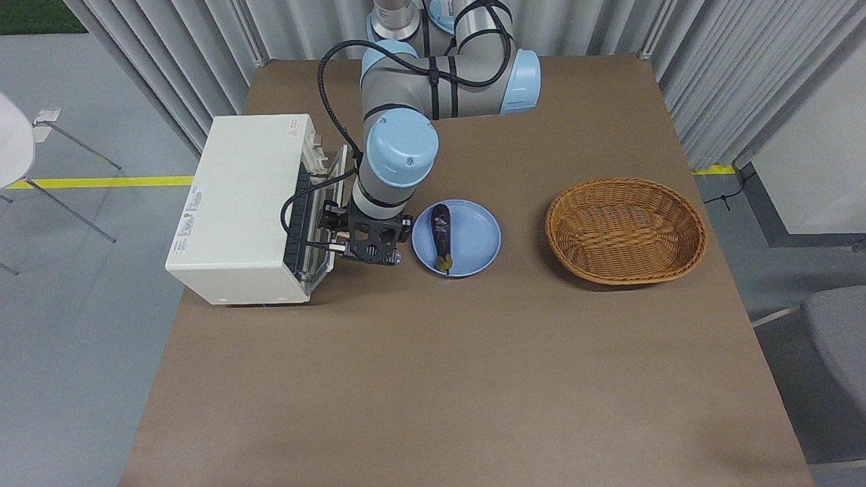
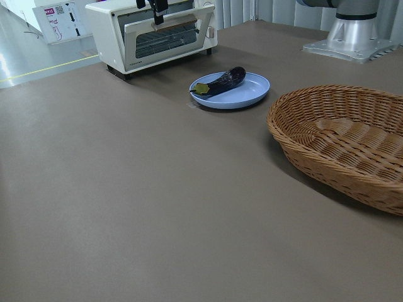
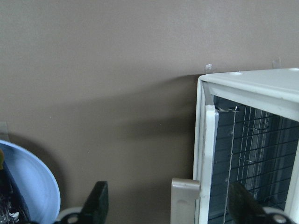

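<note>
A white toaster oven point(image 1: 229, 207) stands on the table, its glass door point(image 2: 160, 38) tilted partly open, with a wire rack inside. My gripper hangs over the oven's front at the door; in the wrist view its two dark fingers are wide apart, with the pale door handle between and below them. Whether they touch it I cannot tell. A blue plate point(image 1: 475, 235) beside the oven holds a dark eggplant point(image 1: 440, 231).
A wicker basket point(image 1: 625, 231) sits on the right of the table point(image 1: 471, 381). The table's front half is clear. My arm's base point(image 2: 352, 44) stands at the back.
</note>
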